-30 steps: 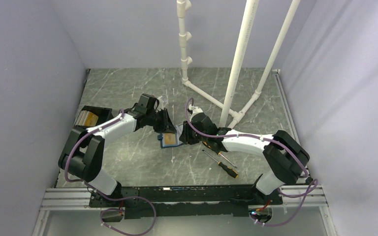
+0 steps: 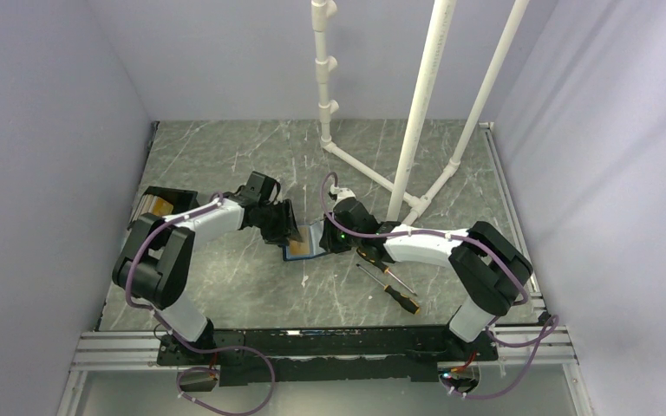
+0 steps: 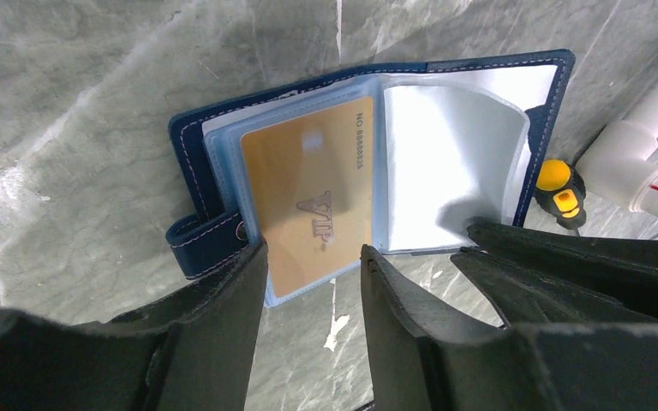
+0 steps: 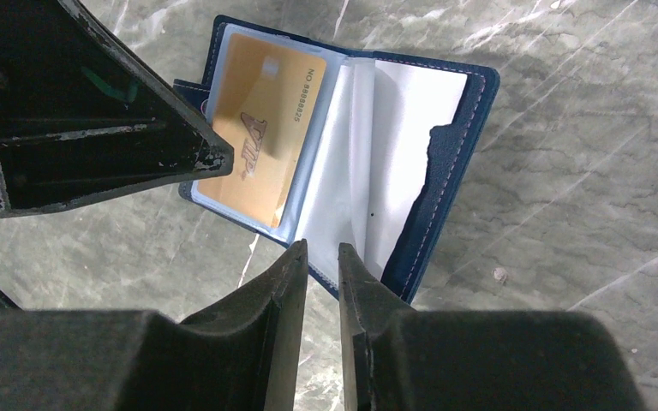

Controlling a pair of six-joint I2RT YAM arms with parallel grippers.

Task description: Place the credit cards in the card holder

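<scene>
The dark blue card holder (image 3: 214, 171) lies spread on the table, with a gold card (image 3: 308, 205) inside its left clear sleeve. Over that card my left gripper stands open, its fingers apart and nothing held between them. A raised translucent sleeve page (image 4: 360, 128) runs along the holder's middle. Its near edge is at my right gripper, which is nearly closed. In the top view the left gripper (image 2: 288, 227) and right gripper (image 2: 329, 238) face each other over the holder, hiding part of it.
A black box (image 2: 186, 198) with several cards stands at the left edge of the table, partly behind the left arm. Screwdrivers (image 2: 401, 299) lie at the front right. White pipes (image 2: 416, 113) rise behind. The marble table is clear in front of the holder.
My left arm's elbow has swung right and its gripper has shifted slightly over the holder. My right arm has drawn slightly left. The holder lies in place.
</scene>
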